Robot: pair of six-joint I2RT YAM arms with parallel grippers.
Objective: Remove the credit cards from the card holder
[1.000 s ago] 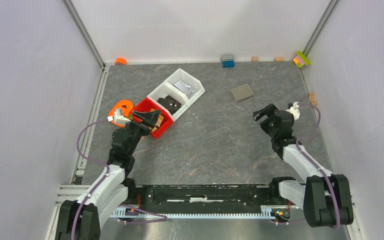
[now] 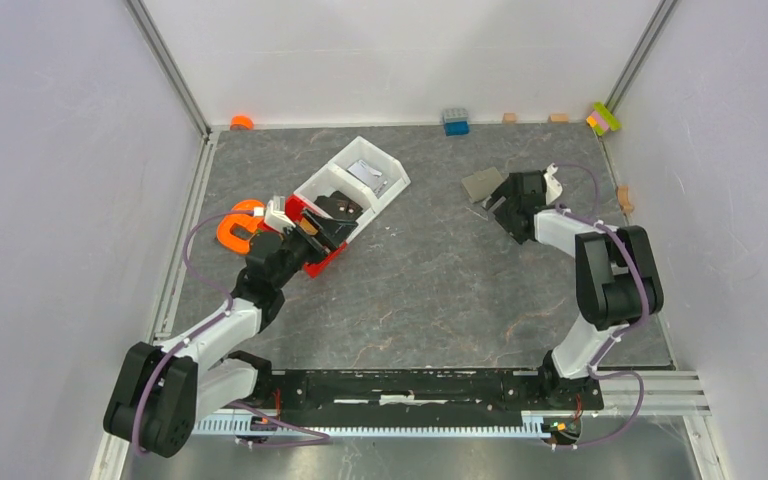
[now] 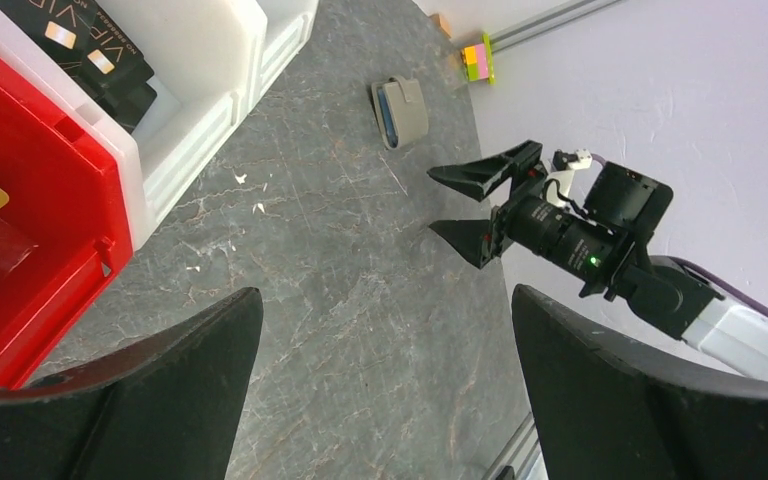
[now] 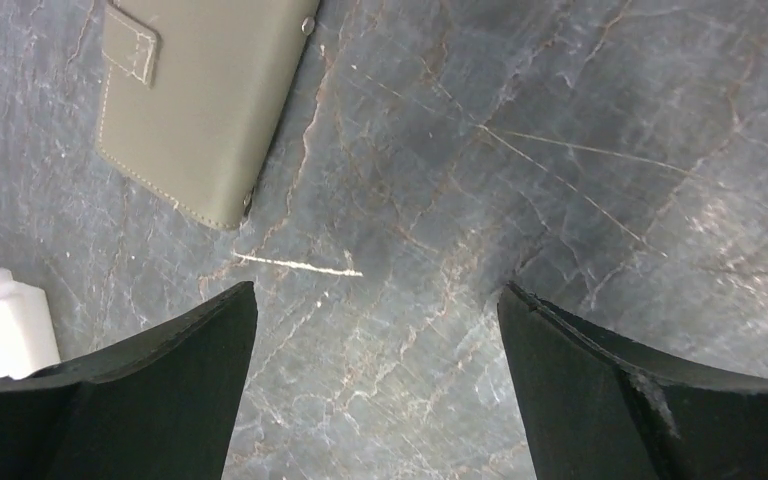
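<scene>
The grey-beige card holder (image 2: 482, 184) lies closed on the dark marbled table at the right rear. Its snap tab shows at the upper left of the right wrist view, where the holder (image 4: 195, 110) is partly cut off by the frame's edge. A bluish card edge can be made out in it. Close beside the holder, on its near right side, my right gripper (image 2: 495, 219) is open with bare table between its fingers. My left gripper is open and empty over the red bin (image 2: 326, 262), well left of the holder.
Joined to the red bin is a white two-part tray (image 2: 401, 184) with dark boxes and a light item inside. An orange ring (image 2: 225, 236) lies left of it. Toy blocks (image 2: 456, 123) line the back wall. Mid-table is clear.
My right gripper has moved left and rearward, closer to the card holder. The left gripper has shifted right over the red bin. The holder has stayed put.
</scene>
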